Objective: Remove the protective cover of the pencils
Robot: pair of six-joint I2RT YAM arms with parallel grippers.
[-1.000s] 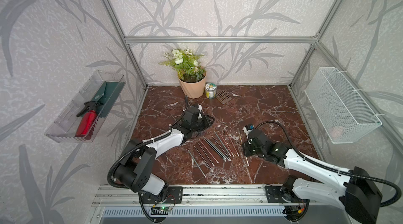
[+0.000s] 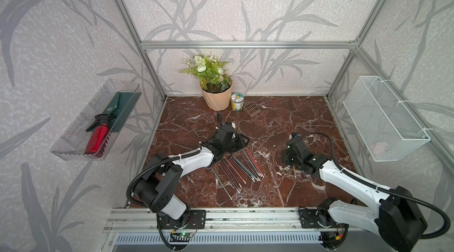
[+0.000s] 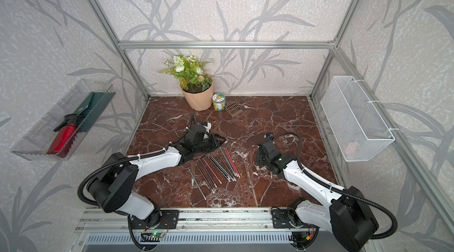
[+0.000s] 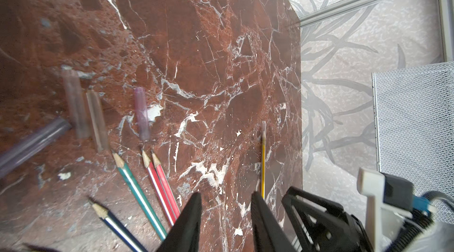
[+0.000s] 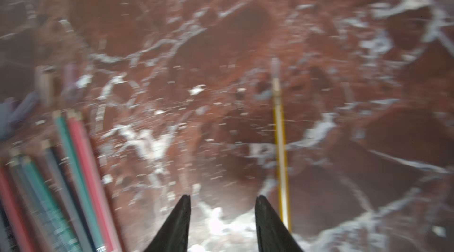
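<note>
Coloured pencils, among them red (image 4: 159, 188), teal (image 4: 137, 190) and dark blue (image 4: 118, 227) ones, lie in a row on the table's left middle. Several loose translucent protective covers (image 4: 141, 112) lie beyond their tips. A yellow pencil (image 5: 281, 157) lies alone on the right, with a translucent piece (image 5: 275, 66) at its far end. My left gripper is open above the pencils, empty between its fingertips. My right gripper hangs near the yellow pencil with parted fingers and nothing between them; that wrist view is blurred.
A plant pot (image 2: 216, 98), a tin (image 2: 237, 103) and a slatted block (image 2: 252, 108) stand at the back. A mesh basket (image 2: 383, 124) and a clear bin (image 2: 71, 148) hang on the side walls. The back right of the marble table (image 2: 302, 115) is clear.
My right gripper has moved rightward and slightly back from beside the pencil row. My left gripper has shifted slightly to the right over the last second.
</note>
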